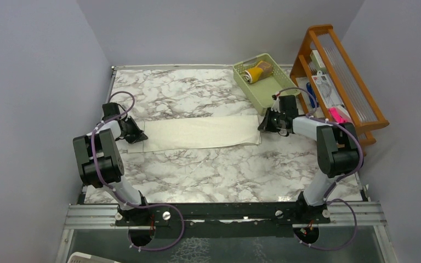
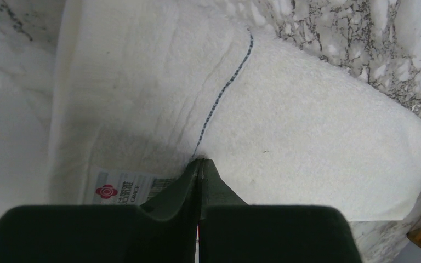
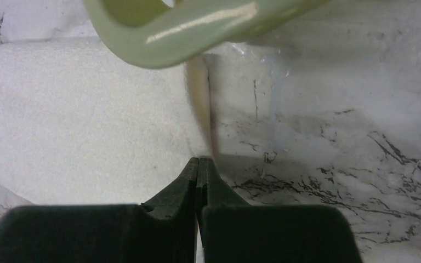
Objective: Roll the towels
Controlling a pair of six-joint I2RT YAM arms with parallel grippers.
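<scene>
A long white towel (image 1: 197,132) lies flat across the marble table, with a stitched line and printed label at its left end. At that end my left gripper (image 1: 137,137) is shut, fingertips down on the towel (image 2: 307,131) beside the label (image 2: 126,186). My right gripper (image 1: 262,126) is shut at the towel's right end, its tips by the edge in the right wrist view. Whether either holds any cloth between its fingers I cannot tell.
A green basket (image 1: 266,93) with a yellow rolled item (image 1: 254,74) stands just behind the right gripper. A wooden rack (image 1: 351,71) stands at the right. The table's front and back left are clear.
</scene>
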